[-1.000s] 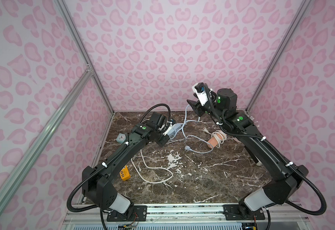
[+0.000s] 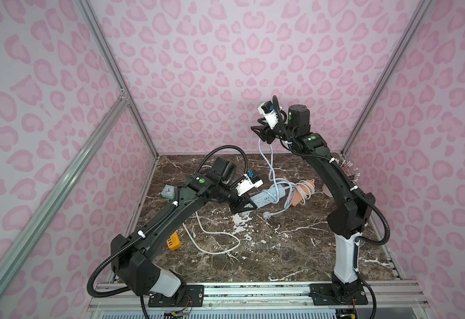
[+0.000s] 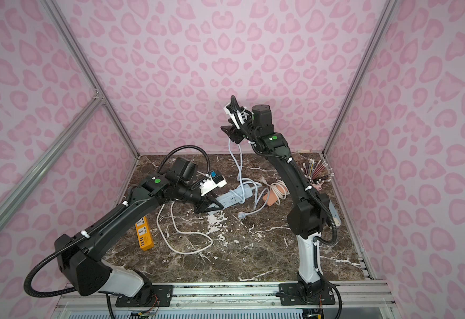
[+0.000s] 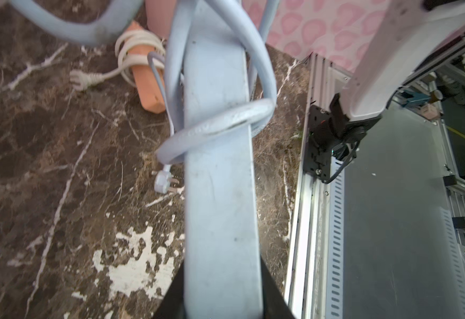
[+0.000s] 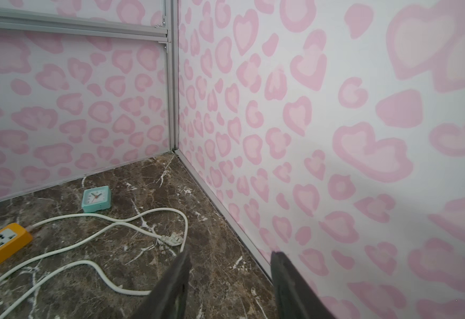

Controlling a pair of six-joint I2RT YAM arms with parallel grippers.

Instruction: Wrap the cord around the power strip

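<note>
My left gripper [image 2: 243, 202] is shut on the end of the light-blue power strip [image 4: 219, 202], which it holds above the table centre. Loops of its cord [image 4: 222, 122] lie across and along the strip's far part. High at the back, my right gripper [image 2: 261, 133] is shut on the cord, which hangs from it down to the strip in both top views. The plug [image 2: 267, 214] hangs or lies just below the strip. In the right wrist view the fingers are blurred and the cord between them is hidden.
An orange strip wound with white cord [image 3: 272, 194] is at right, a pot of sticks [image 3: 317, 175] behind. A yellow strip [image 3: 143, 234], loose white cable and mint clock [image 2: 168, 192] occupy the left. The front-centre table [image 2: 275, 255] is clear.
My right gripper has risen and moved left, drawing the cord up. My left gripper and the strip have shifted right and toward the front, and the plug has shifted slightly.
</note>
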